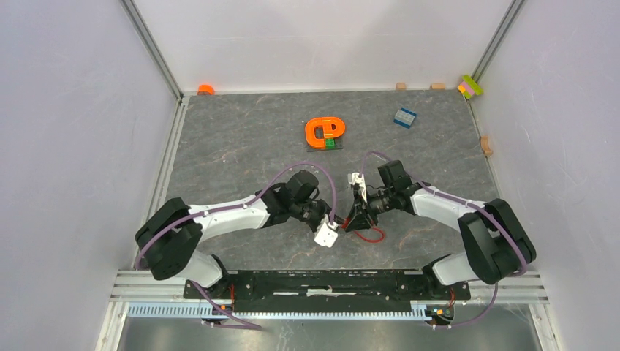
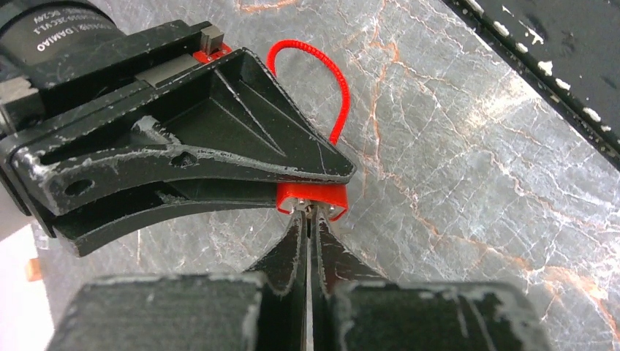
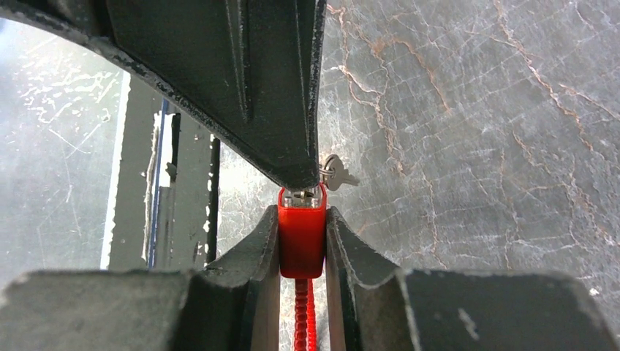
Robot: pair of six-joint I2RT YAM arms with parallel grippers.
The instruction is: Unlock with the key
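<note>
The red padlock (image 3: 301,245) is clamped between the fingertips of my right gripper (image 1: 347,226), its red cable shackle (image 2: 341,80) looping out behind. My left gripper has its fingers together, right up against the metal keyhole face of the padlock. A ring with a silver key (image 3: 339,174) hangs beside the left fingertip in the right wrist view. The key pinched between the left fingertips is almost wholly hidden; only a bit of brass-coloured metal shows at the keyhole. How deep it sits in the lock cannot be seen.
An orange toy piece with a green block (image 1: 324,132) lies toward the back middle, and a blue-grey block (image 1: 404,118) to its right. Small wooden pieces line the back and right edges. Grey tabletop (image 1: 234,139) around the arms is clear.
</note>
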